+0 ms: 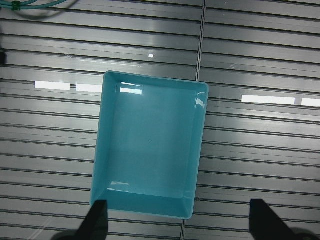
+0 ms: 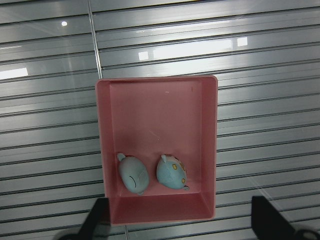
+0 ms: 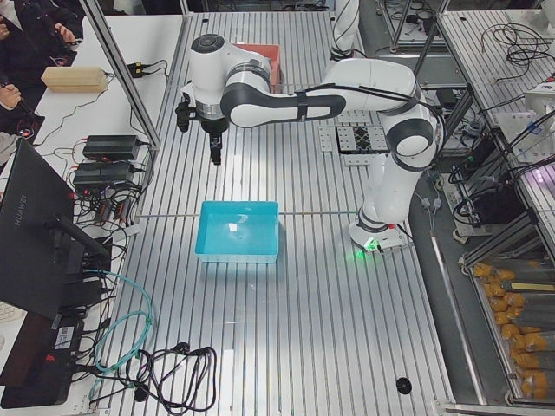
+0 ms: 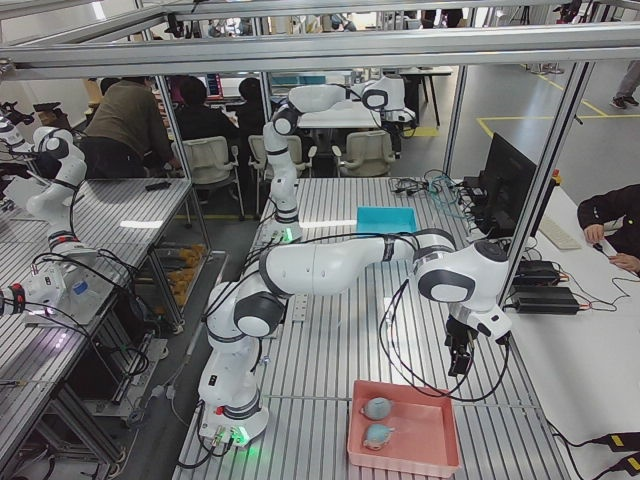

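Note:
An empty teal bin sits on the slatted metal table, seen below the fingertips of my left gripper in the left wrist view. That gripper's fingers are wide apart with nothing between them. A pink bin holds two small plush toys: a grey-blue one at its left and a light blue one with yellow patches to the right. My right gripper hangs open above the pink bin, nothing between its fingers.
Coiled black cables and teal cables lie at the table's edge near a monitor. A side table with power units and people runs alongside. The metal surface around both bins is mostly clear; frame posts border it.

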